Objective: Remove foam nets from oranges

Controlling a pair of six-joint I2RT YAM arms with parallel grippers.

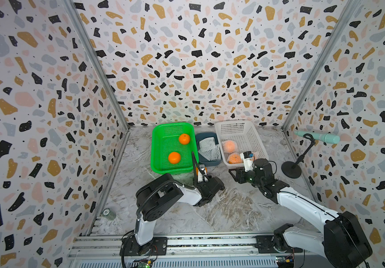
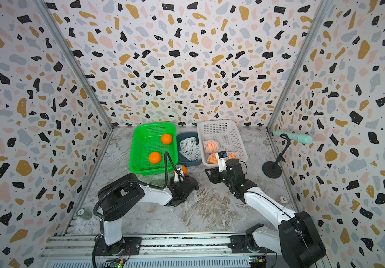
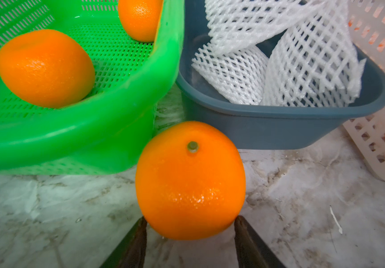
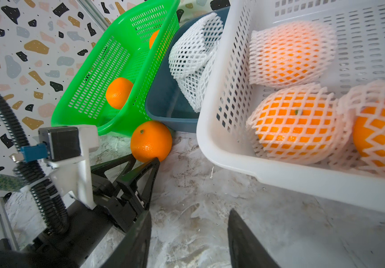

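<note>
A bare orange is gripped low by my left gripper, in front of the green basket and a dark bin that holds white foam nets. Two bare oranges lie in the green basket. In the right wrist view, several netted oranges sit in the white basket. My right gripper hangs over the table in front of that basket, right of the left gripper, open with nothing between its fingers.
A black stand with a mint-green arm stands at the right. A small cylinder is at the front left. The marble table is mostly clear in front.
</note>
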